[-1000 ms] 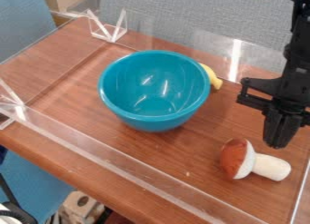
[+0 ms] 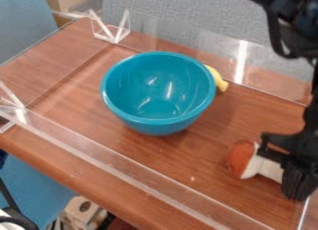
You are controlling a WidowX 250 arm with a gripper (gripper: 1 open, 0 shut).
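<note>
A red-and-white object (image 2: 244,159), shaped like a toy mushroom, lies on its side at the right of the wooden table (image 2: 149,178). My black gripper (image 2: 284,169) is down over its white stem at the right edge of the view, hiding much of the stem. Whether the fingers hold it or how far apart they stand is hard to see. A teal bowl (image 2: 155,92) stands empty near the middle of the table, left of the gripper.
A yellow object (image 2: 217,78) lies behind the bowl. Clear plastic brackets (image 2: 110,29) sit at the back left and left edge, with transparent strips along the table's edges. The table's left part is clear.
My gripper has moved down from above onto the white stem of the red-and-white object, which stays in about the same place.
</note>
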